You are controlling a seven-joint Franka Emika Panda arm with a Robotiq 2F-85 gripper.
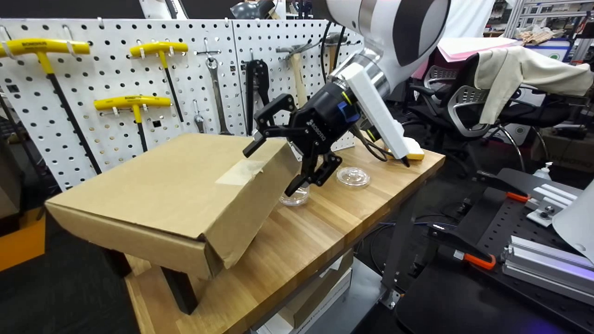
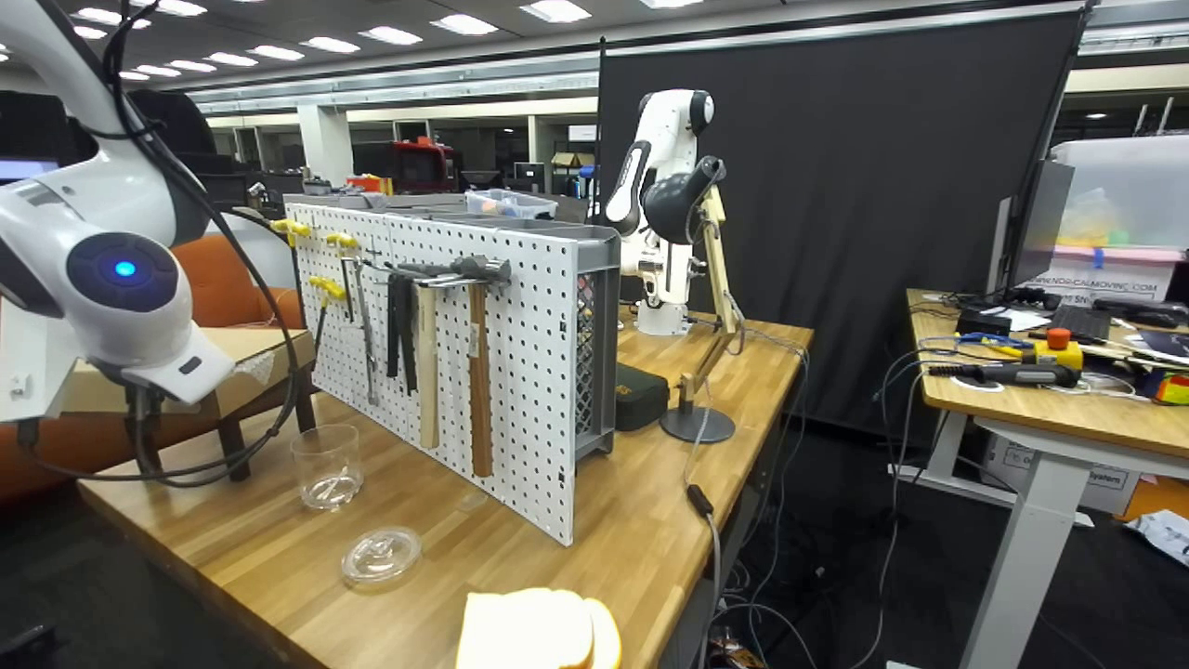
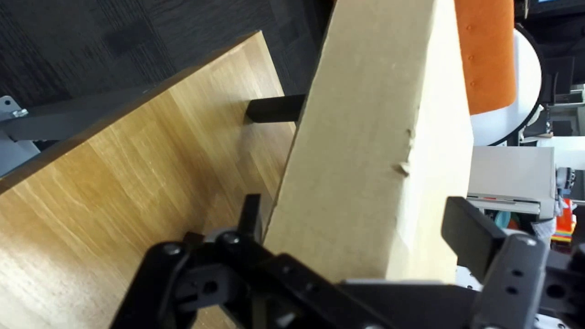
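My gripper (image 1: 273, 173) stands open at the near right end of a brown cardboard box (image 1: 167, 178). One finger reaches over the box's top, and the other is low beside its side flap. In the wrist view the box (image 3: 351, 148) fills the space between the fingertips of the gripper, with the fingers wide apart and not closed on it. The box rests raised and tilted on dark legs above the wooden table (image 1: 334, 222). A clear glass cup (image 1: 293, 197) stands behind the gripper, partly hidden, and shows whole in the second exterior view.
A clear round lid (image 1: 353, 176) lies on the table to the right of the cup. The white pegboard (image 1: 184, 83) with hanging tools runs along the back. A sponge-like white and yellow item (image 2: 535, 630) sits at the table's end. The front table strip is clear.
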